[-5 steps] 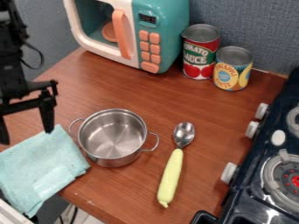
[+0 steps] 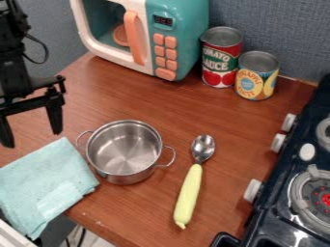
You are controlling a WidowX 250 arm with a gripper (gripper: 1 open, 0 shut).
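My black gripper (image 2: 29, 125) hangs at the left edge above the wooden counter, its two fingers spread apart with nothing between them. Below it lies a light blue cloth (image 2: 39, 188). A steel pot (image 2: 125, 150) with two handles stands in the middle, beside the cloth. A spoon (image 2: 203, 149) with a yellow handle (image 2: 187, 198) lies to the right of the pot.
A toy teal microwave (image 2: 180, 24) stands at the back, with a red can (image 2: 221, 60) and a yellow can (image 2: 256, 77) beside it. A black stove (image 2: 290, 217) fills the right side. The counter between the pot and the microwave is clear.
My gripper has risen slightly over the last second. The pot, cloth, spoon and cans have not moved.
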